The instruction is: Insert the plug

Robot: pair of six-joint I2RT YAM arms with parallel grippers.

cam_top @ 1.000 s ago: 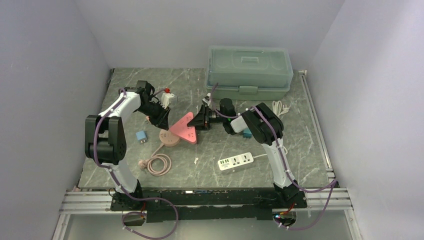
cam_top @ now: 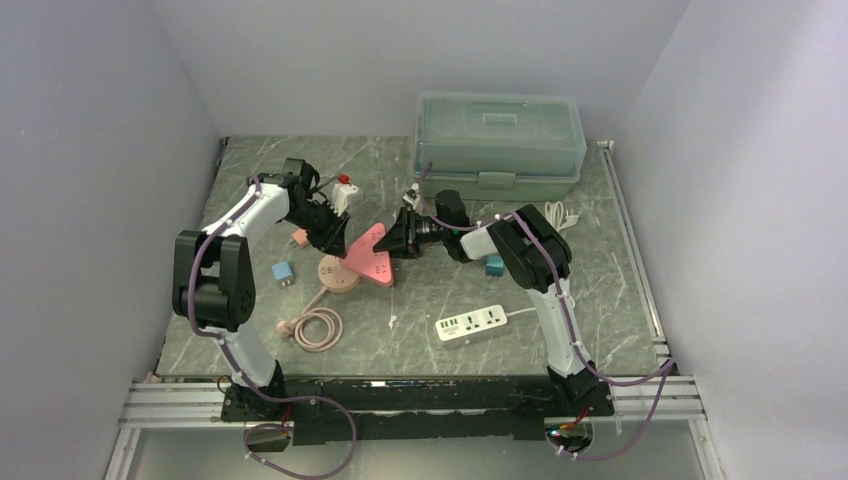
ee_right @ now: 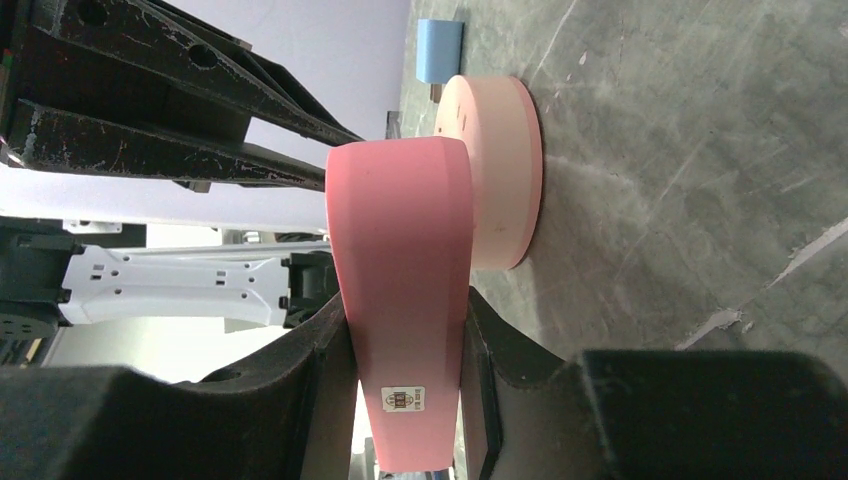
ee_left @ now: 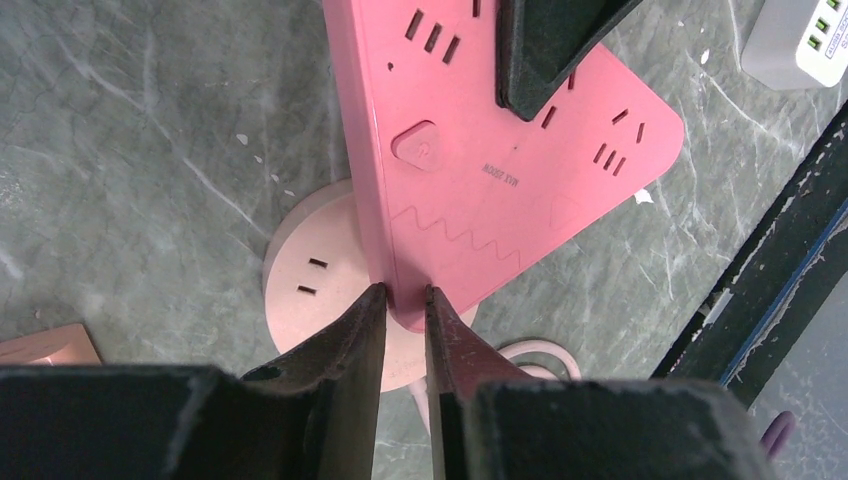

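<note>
A pink triangular power strip with slotted sockets is held above the table, its near corner over the round peach socket. My right gripper is shut on the pink strip, a finger on each broad face. At the strip's other corner, my left gripper is part open, with a narrow gap between its fingertips. Pink shows in that gap; whether the pads touch it I cannot tell. A blue plug with prongs lies left of the round socket. An orange block lies behind, partly covered by the left arm.
A white power strip lies at front right. The large green box stands at the back. A teal block is beside the right arm, and a coiled peach cord lies at front left. The table's front middle is clear.
My left gripper has shifted a little right, closer to the pink strip's corner. The right arm and the strip have barely moved.
</note>
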